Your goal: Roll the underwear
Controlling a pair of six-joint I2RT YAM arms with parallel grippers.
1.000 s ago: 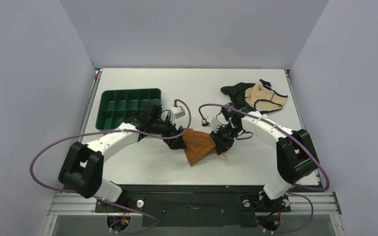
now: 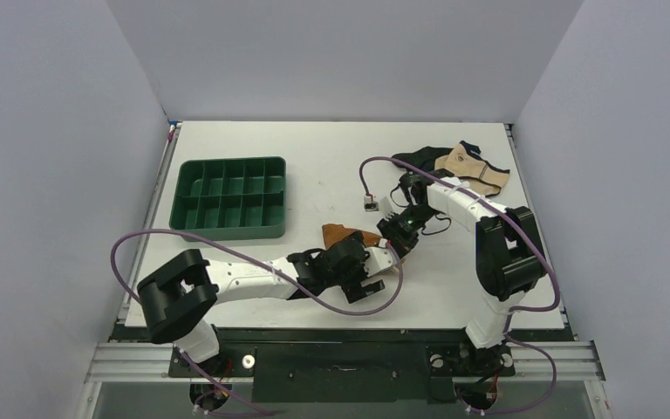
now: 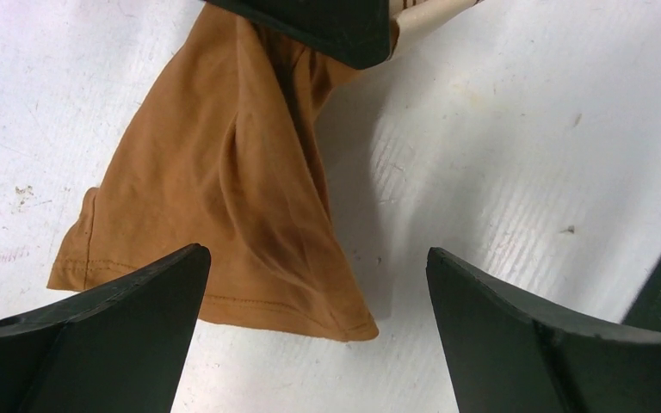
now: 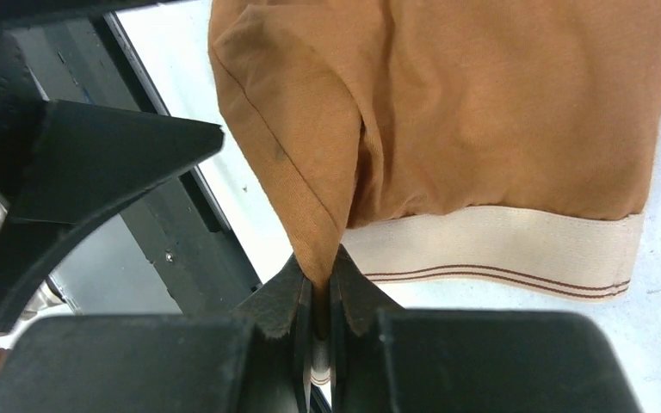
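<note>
The brown underwear lies loosely creased on the table, with a beige striped waistband (image 4: 499, 249) along one side in the right wrist view. A gathered fold of it runs between the fingertips of my right gripper, which is shut on the cloth. My left gripper stands open with its fingers (image 3: 129, 318) wide apart. One loose corner of the cloth shows in the gap between them, without being gripped. From above, the arms hide most of the underwear (image 2: 338, 234).
A green divided tray (image 2: 229, 233) sits at the back left. Dark and beige garments (image 2: 471, 166) are piled at the back right. Both grippers are close together over the cloth. The table's front edge (image 2: 340, 329) runs just ahead of the left gripper.
My left gripper has swung right and toward the front edge, from the cloth's left side to over its front part. The right gripper has shifted slightly backward, still shut on the cloth.
</note>
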